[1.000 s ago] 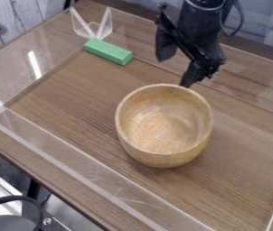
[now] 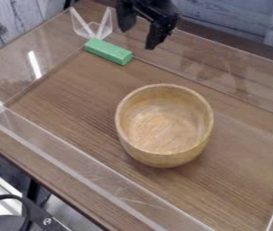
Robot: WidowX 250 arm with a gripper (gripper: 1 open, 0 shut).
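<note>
A round tan wooden bowl (image 2: pixel 164 144) stands near the middle of the table (image 2: pixel 54 135). A green block (image 2: pixel 108 51) lies toward the upper left, beside a clear, spiky plastic object (image 2: pixel 90 23). My dark gripper (image 2: pixel 144 27) is at the top centre, above and right of the green block, open and apart from the bowl. What, if anything, lies beneath it cannot be made out.
The wooden table is clear to the left, right and front of the bowl. A dark cable or arm part (image 2: pixel 24 207) shows at the bottom left corner. The table's edge runs along the upper left.
My gripper has moved up and to the left, away from above the bowl toward the back of the table. The bowl and green block have not moved.
</note>
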